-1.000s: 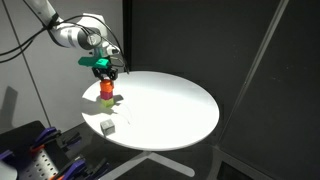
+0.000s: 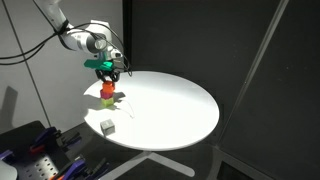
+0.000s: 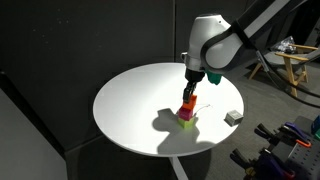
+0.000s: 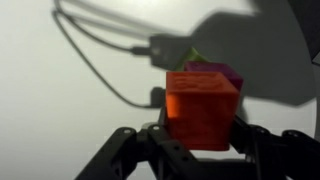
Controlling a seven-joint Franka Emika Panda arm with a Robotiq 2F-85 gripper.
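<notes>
In the wrist view an orange block (image 4: 202,110) fills the space between the dark fingers, and my gripper is shut on it. Behind it a magenta block (image 4: 222,71) and a sliver of a green block (image 4: 194,57) show. Exterior view 1 has the orange block (image 2: 108,86) over the magenta block (image 2: 106,95), which sits on the green block (image 2: 107,103). My gripper (image 2: 110,78) reaches down from above. In exterior view 2 the orange block (image 3: 190,101) leans slightly over the magenta one (image 3: 185,112); whether they touch, I cannot tell.
A light grey block (image 2: 107,127) lies apart from the stack near the table's front edge. The rest of the round white table (image 2: 175,105) is clear. Dark stands and equipment are beside the table.
The arm and the orange block have shifted slightly to the right and a little lower in exterior view 1. The magenta, green and grey blocks look unmoved.
</notes>
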